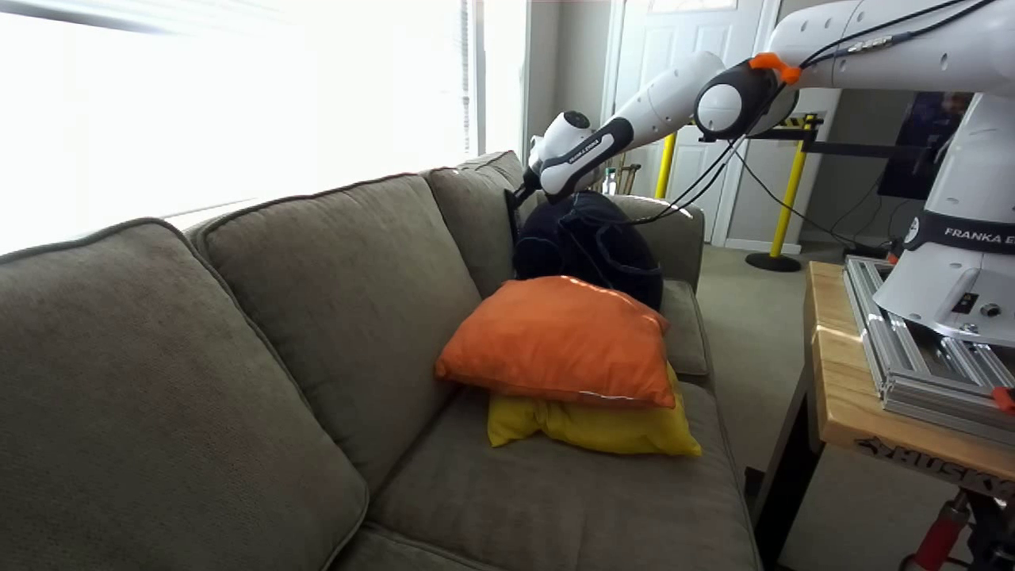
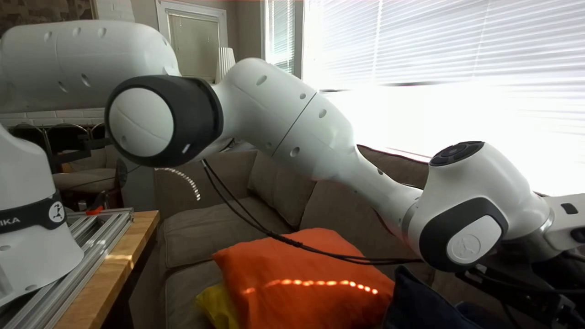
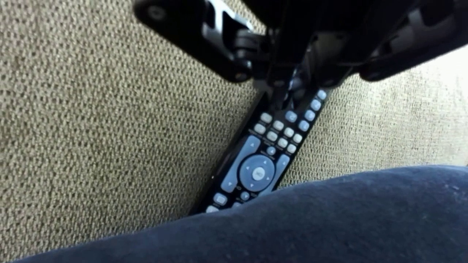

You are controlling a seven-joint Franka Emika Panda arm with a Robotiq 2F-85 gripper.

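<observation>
In the wrist view a black remote control (image 3: 259,173) with grey and pale buttons lies slantwise against tan woven couch fabric. The dark blue pillow (image 3: 280,232) covers its lower end. At the remote's upper end is my gripper, its dark fingers close together over the buttons there. Only a narrow gap shows between them, and whether they touch or grasp the remote is unclear. In exterior view 1 the arm reaches down behind the dark blue pillow (image 1: 590,243), beside the couch back; the remote's dark upper part shows there.
An orange pillow (image 1: 561,338) rests on a yellow one (image 1: 609,427), in front of the dark blue pillow. The couch backrest (image 1: 323,304) runs along the window side. Cables (image 2: 307,245) hang from the arm over the orange pillow. The near seat is bare.
</observation>
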